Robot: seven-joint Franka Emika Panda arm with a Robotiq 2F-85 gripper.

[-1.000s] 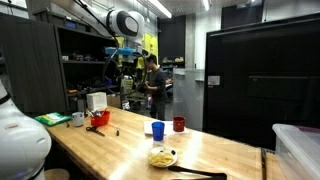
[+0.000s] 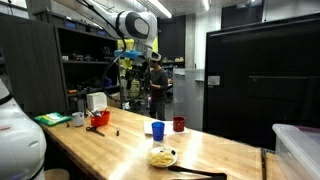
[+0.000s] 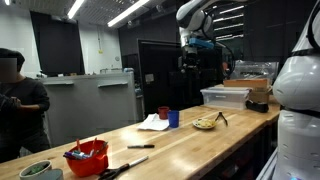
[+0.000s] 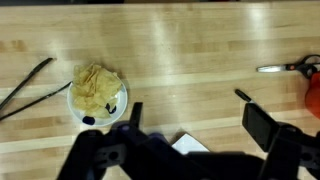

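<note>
My gripper is high above the table, its two dark fingers spread wide in the wrist view with only bare wood showing between their tips. In exterior view 1 the arm hangs over the table's left part, well clear of every object. A white bowl of yellowish chips or crumpled food [image 2: 161, 157] sits near the front; the wrist view shows this bowl [image 4: 97, 92] left of the fingers. Behind it stand a blue cup [image 2: 158, 131] and a red mug [image 2: 179, 124]. A small black marker [image 4: 243, 96] lies alone on the wood, beyond the right finger.
Dark long utensils [image 4: 27, 82] lie beside the bowl. A red basket [image 3: 87, 158] holds several items, with scissors [image 4: 290, 66] next to it. White paper [image 3: 153, 123] lies near the cups. A clear bin [image 2: 298, 150] borders the right side. A person [image 2: 157, 88] stands behind the table.
The arm's end has swung a little to the right in exterior view 1, still high up. Objects on the table have stayed where they were.
</note>
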